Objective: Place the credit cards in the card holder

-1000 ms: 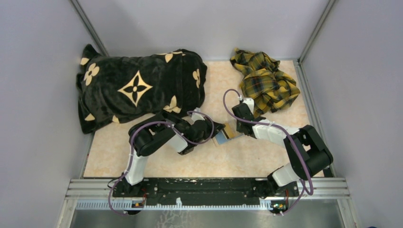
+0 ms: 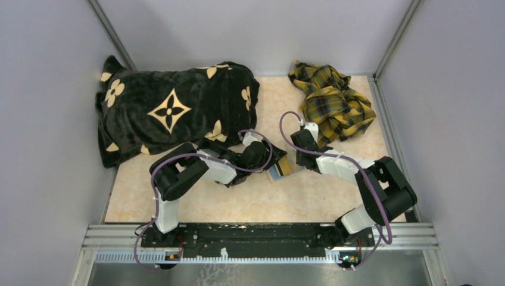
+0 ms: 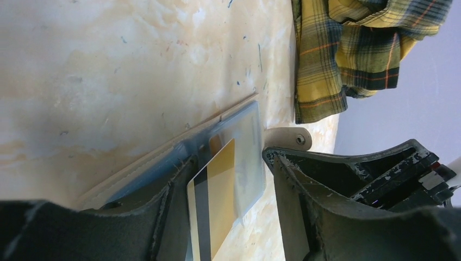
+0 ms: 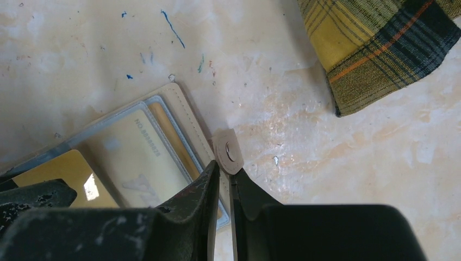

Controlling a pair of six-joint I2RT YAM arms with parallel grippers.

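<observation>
A pale beige card holder (image 4: 187,117) with blue-edged clear pockets lies flat on the table. On it rests a gold card (image 3: 222,193) with a black stripe, lying partly over the clear pocket (image 3: 247,147); whether its far edge is inside cannot be told. My left gripper is open above the holder, the card between its spread fingers and close to the left one. At the holder's right edge, my right gripper is shut on the small tab (image 4: 227,149) with a round snap. In the top view, the arms partly cover the holder (image 2: 274,177).
A dark patterned cushion (image 2: 172,110) fills the back left, partly behind my left arm. Crumpled yellow plaid cloth (image 2: 336,107) lies behind my right gripper. The table (image 2: 286,205) is clear in front of the holder.
The left arm has swung slightly left at its elbow, and its gripper has turned a little over the holder. The card's dark stripe sits slightly further left. The right arm has stayed still.
</observation>
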